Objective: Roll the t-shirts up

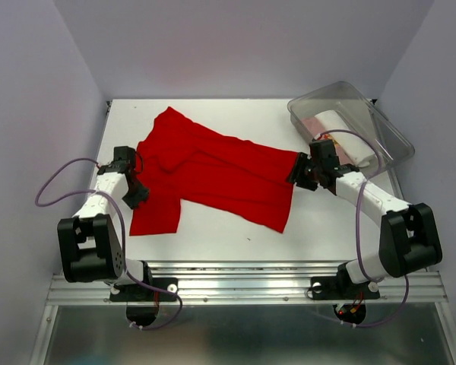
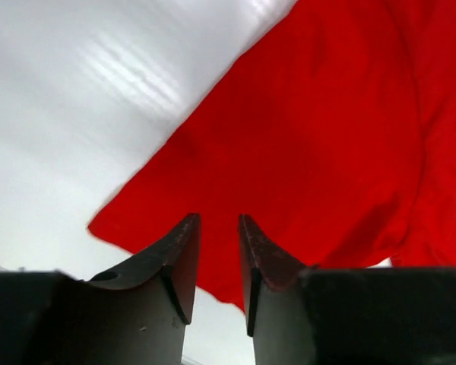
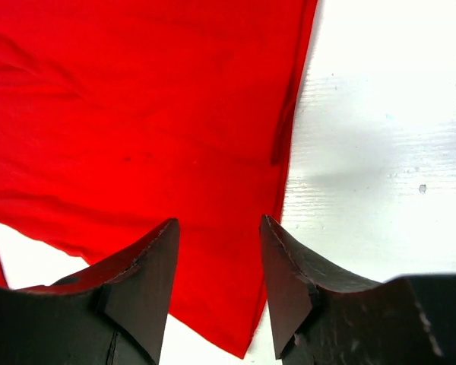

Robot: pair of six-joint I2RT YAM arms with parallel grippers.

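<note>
A red t-shirt [image 1: 228,171] lies spread over the table, its body partly folded, with one sleeve [image 1: 156,217] reaching toward the front left. My left gripper [image 1: 142,196] is over that sleeve's outer edge; in the left wrist view its fingers [image 2: 184,262] stand a little apart with red cloth below, none seen pinched. At the shirt's right edge hovers my right gripper [image 1: 296,173]. Its fingers [image 3: 156,266] are apart in the right wrist view, the red fabric and its hem visible beneath and nothing gripped between them.
A clear plastic bin [image 1: 395,141] stands at the back right, holding pink and white folded cloth [image 1: 338,125]. Bare white table [image 1: 213,236] shows in front of the shirt and at the back right. Grey walls close in on three sides.
</note>
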